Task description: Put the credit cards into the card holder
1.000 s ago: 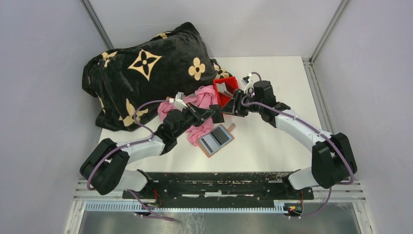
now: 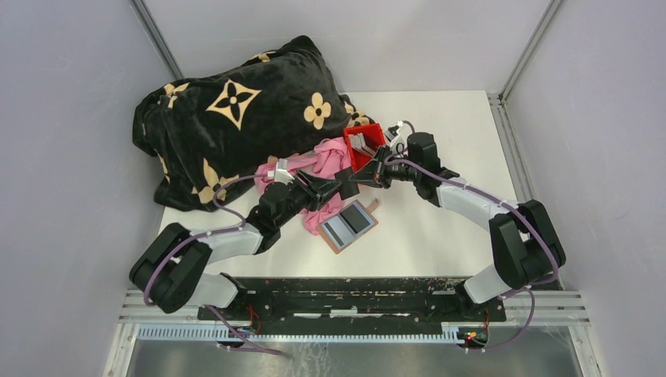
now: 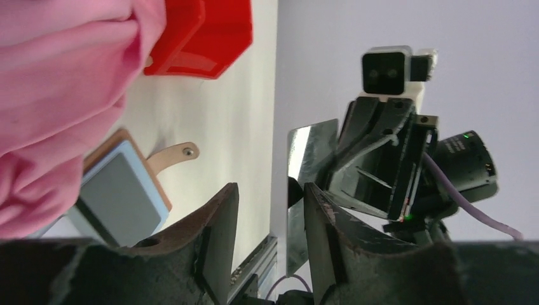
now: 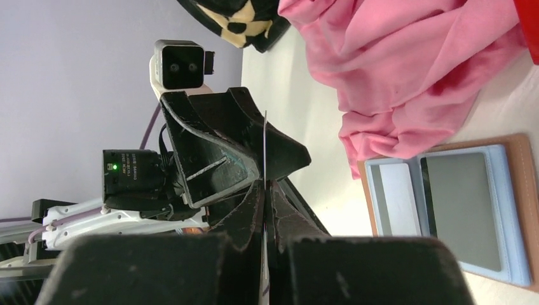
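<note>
A thin dark credit card (image 2: 348,187) stands on edge between my two grippers above the table. My right gripper is shut on it, and the card shows there only as a thin line. In the left wrist view the card's glossy face (image 3: 309,155) is turned toward me. My left gripper is open, with nothing between its fingers; the card is just beyond its right finger (image 3: 318,213). The card holder (image 2: 357,217), brown with light blue edges and grey pockets, lies open below. A pale card-like piece (image 4: 399,198) shows in its left half.
Behind the right gripper sits a red box (image 2: 348,149) with several pale cards inside. Pink cloth (image 2: 323,161) lies beside the holder, and a big black patterned cushion (image 2: 275,110) fills the back left. Table to the right is clear.
My right gripper has shut on the card. My left gripper, shut on the card before, has opened and drawn off to the left.
</note>
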